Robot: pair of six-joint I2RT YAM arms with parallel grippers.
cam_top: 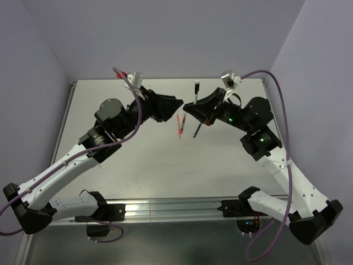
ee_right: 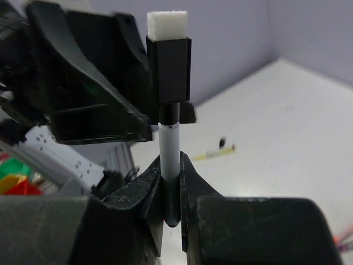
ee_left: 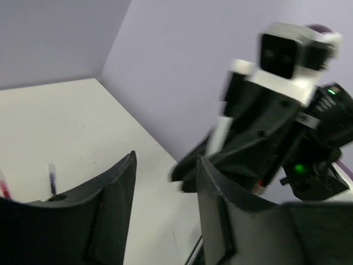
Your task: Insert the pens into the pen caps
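My right gripper is shut on an upright white pen [ee_right: 170, 146], gripped by its lower part. At the pen's upper end sits a black cap [ee_right: 170, 72] with a white eraser on top, above a narrow black neck. How deep the pen goes into the cap I cannot tell. My left gripper is open, its fingers apart with nothing between them. In the top view it stands just left of the right gripper, and the capped pen [cam_top: 196, 91] rises above the right fingers.
On the table just in front of the grippers lie an orange pen [cam_top: 178, 125], a dark red pen [cam_top: 183, 122] and a dark blue pen [cam_top: 197, 131]. A yellow pen [ee_right: 214, 155] lies near a small black piece [ee_right: 222, 142]. The table's front is clear in the middle.
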